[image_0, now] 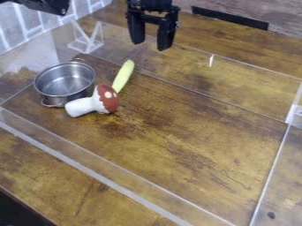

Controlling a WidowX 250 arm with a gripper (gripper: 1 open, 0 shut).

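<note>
My black gripper [153,26] hangs at the top centre of the view, open, its two fingers pointing down, above and behind the objects. A steel pot [64,83] with handles sits at the left. Beside it lies a toy mushroom with a red, white-spotted cap [105,96] and a white stem. A pale green, long vegetable-like toy [125,75] lies behind the mushroom, right of the pot.
Clear plastic walls [285,150] border the wooden table [177,159] on several sides. The middle and right of the table are clear. A small white strip [211,60] shows toward the back right.
</note>
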